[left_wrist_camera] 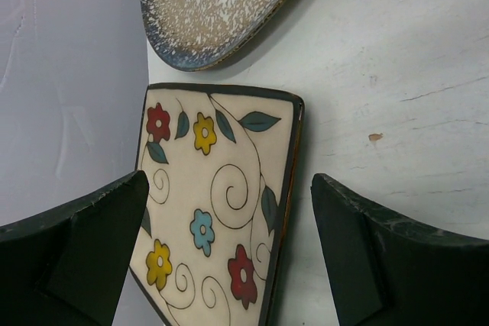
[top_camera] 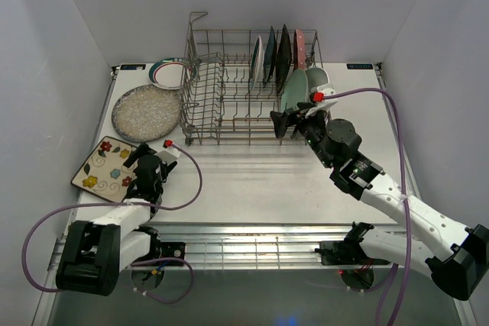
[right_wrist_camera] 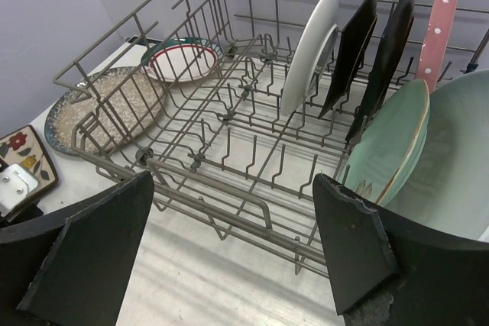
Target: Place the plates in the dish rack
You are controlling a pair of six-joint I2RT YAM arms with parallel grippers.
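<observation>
My left gripper [top_camera: 140, 159] is open over the square floral plate [left_wrist_camera: 229, 211], which fills the space between its fingers in the wrist view without being held. A speckled round plate [top_camera: 145, 112] lies behind it, and a small rimmed plate [top_camera: 170, 74] farther back. My right gripper [top_camera: 289, 118] hangs open at the front right of the dish rack [right_wrist_camera: 176, 166], nothing held. The rack holds several upright plates on its right: white [right_wrist_camera: 309, 43], dark [right_wrist_camera: 382, 66], pink [right_wrist_camera: 437, 32] and pale green [right_wrist_camera: 382, 143], beside a large pale dish [right_wrist_camera: 458, 158].
The rack's left and middle tines are empty. The counter [top_camera: 229, 181] in front of the rack is clear, as is the strip at right. Walls enclose both sides and the back; purple cables loop from both arms.
</observation>
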